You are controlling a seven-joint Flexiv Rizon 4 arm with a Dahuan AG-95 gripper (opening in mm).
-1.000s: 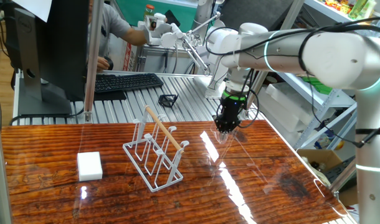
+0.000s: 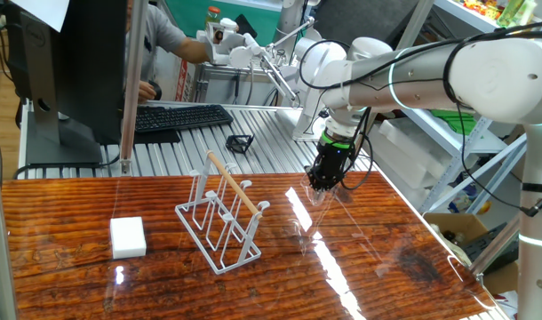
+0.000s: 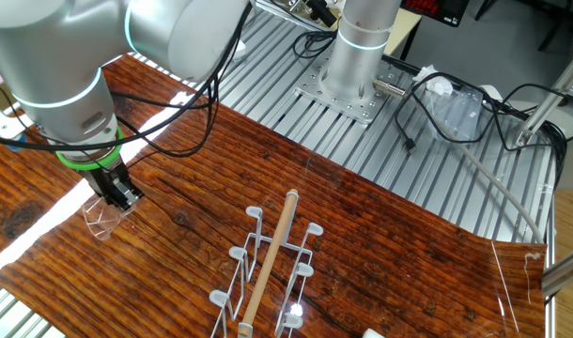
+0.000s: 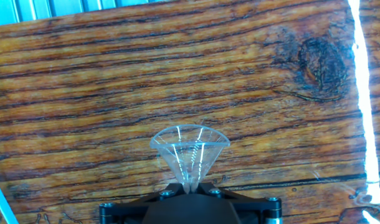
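A clear, flared glass (image 4: pixel 190 155) shows in the wrist view, wide rim away from me and narrow end between my fingertips. My gripper is shut on that narrow end. In exterior view 2 the same glass (image 3: pixel 100 219) hangs at the tip of my gripper (image 3: pixel 125 197), tilted and close over the wooden table. Whether it touches the wood cannot be made out. From exterior view 1, my gripper (image 2: pixel 319 185) is low over the far right part of the table, and the glass is only faintly visible.
A white cup rack (image 2: pixel 189 233) with a wooden top bar (image 2: pixel 235 183) stands left of my gripper, its pegs empty. Farther left lies a white block (image 2: pixel 127 237). A keyboard (image 2: pixel 183 117) and a monitor (image 2: pixel 71 80) are behind the table. The front right wood is clear.
The arm has shifted and tilted slightly, the wrist moving a little. My gripper stays over nearly the same spot, and the rack and block have not moved.
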